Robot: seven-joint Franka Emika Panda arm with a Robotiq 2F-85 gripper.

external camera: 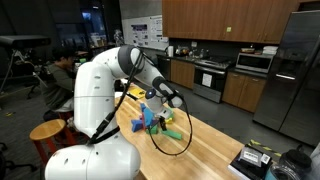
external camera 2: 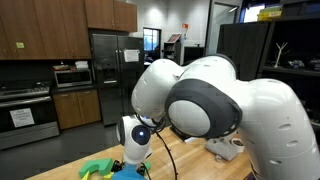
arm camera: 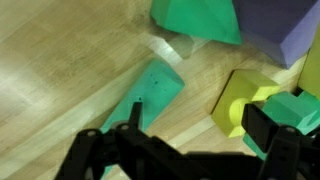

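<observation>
In the wrist view my gripper stands open, its two dark fingers wide apart with nothing held between them. A long green block (arm camera: 153,95) lies on the wooden table just ahead of the left finger, partly hidden by it. Close to the right finger are a yellow block (arm camera: 238,101) and a smaller green block (arm camera: 296,108). Another green block (arm camera: 195,16) and a purple block (arm camera: 283,22) sit at the top. From the first exterior view, the gripper is low over the cluster of coloured blocks; a green block (external camera: 171,133) lies at the cluster's right side.
A blue block (external camera: 137,125) sits at the cluster's left. The wooden table (external camera: 205,155) is bare to the right of the blocks. At its far right end stand a black-and-white box (external camera: 250,160) and dark round items (external camera: 293,163). A red stool (external camera: 47,130) is off the left edge.
</observation>
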